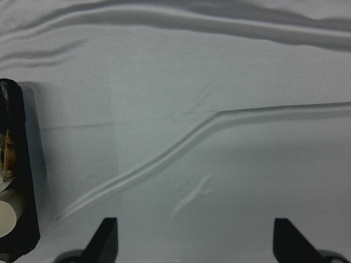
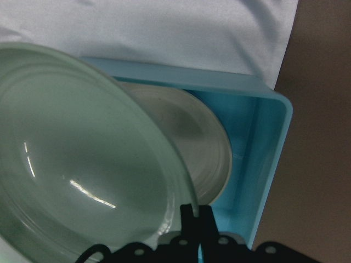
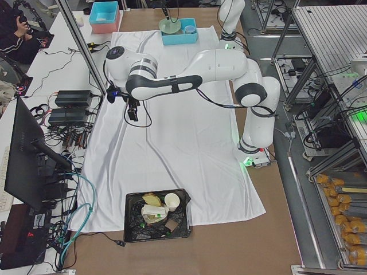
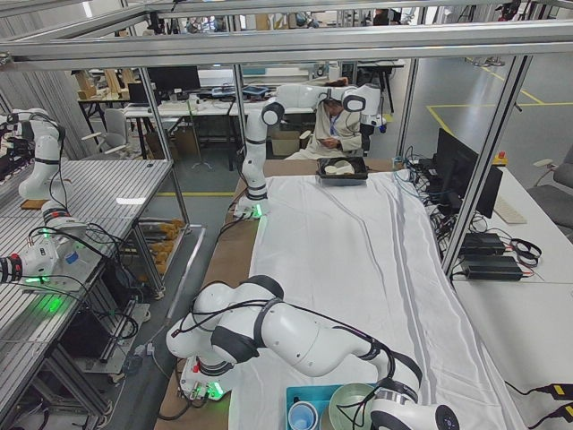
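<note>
My right gripper is shut on the rim of a pale green plate (image 2: 82,148), held tilted over a light blue bin (image 2: 263,164) at the far end of the cloth. Inside the bin a pale plate (image 2: 200,137) shows, and in the camera right view a blue cup (image 4: 303,417). My left gripper stands open above the white cloth (image 1: 219,164), nothing visible between its fingers; a black tray (image 1: 24,219) with food and a white cup (image 1: 7,216) sits at the edge of its view.
The middle of the white cloth is clear apart from wrinkles. A monitor (image 3: 26,160), electronics and cables crowd one side of the table. A metal frame runs around the workspace, with a second bench (image 3: 327,46) beside it.
</note>
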